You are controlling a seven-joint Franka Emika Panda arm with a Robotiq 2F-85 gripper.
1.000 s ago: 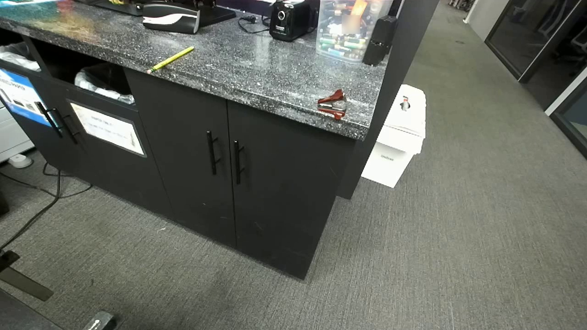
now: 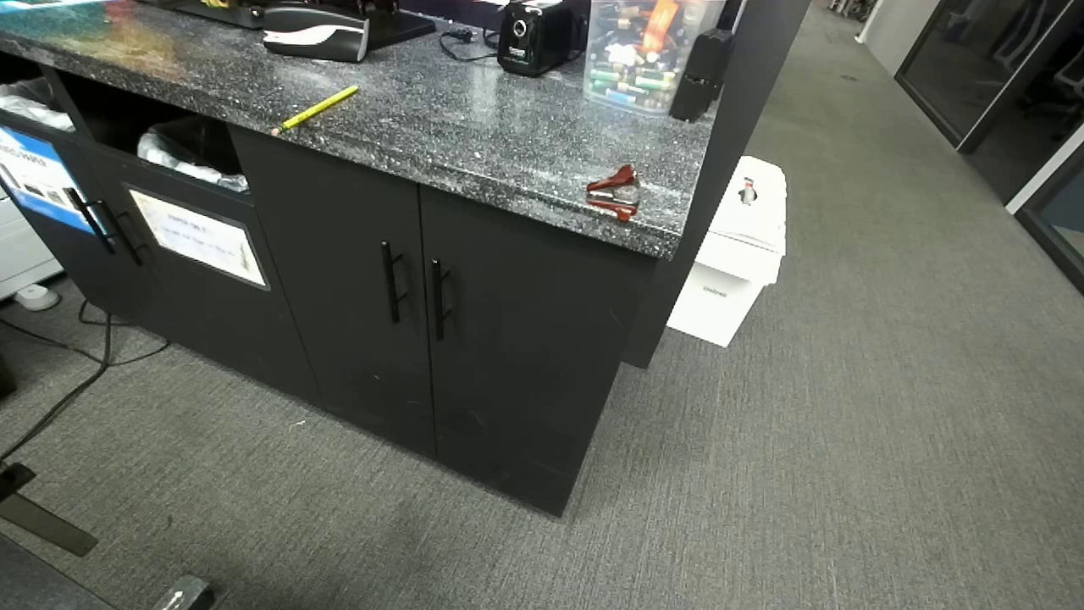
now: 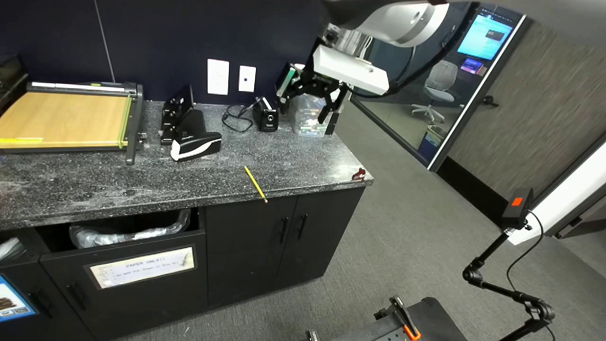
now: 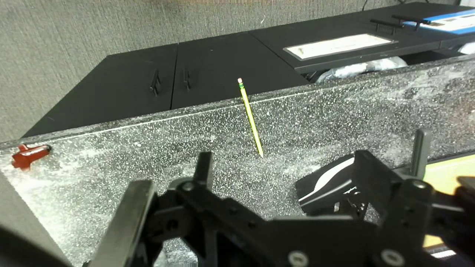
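Observation:
A yellow pencil [image 3: 255, 184] lies on the dark speckled countertop [image 3: 295, 153], its pink eraser end sticking out past the front edge. Near the right front corner sits a red staple remover [image 2: 614, 193]. My gripper [image 3: 302, 113] is raised over the back right of the counter, in front of the clear bin in exterior view 2. In the wrist view the gripper has its fingers wide apart, with nothing held between them. The pencil [image 4: 252, 119] appears beyond the fingertips, and the staple remover [image 4: 30, 155] is at the far left.
Along the back stand a black-and-white stapler [image 3: 196, 147], a black pencil sharpener [image 3: 265, 116] with its cord, and a clear bin of batteries. A paper cutter [image 3: 68, 116] takes up the left. Around the pencil and toward the right corner, the counter is mostly clear.

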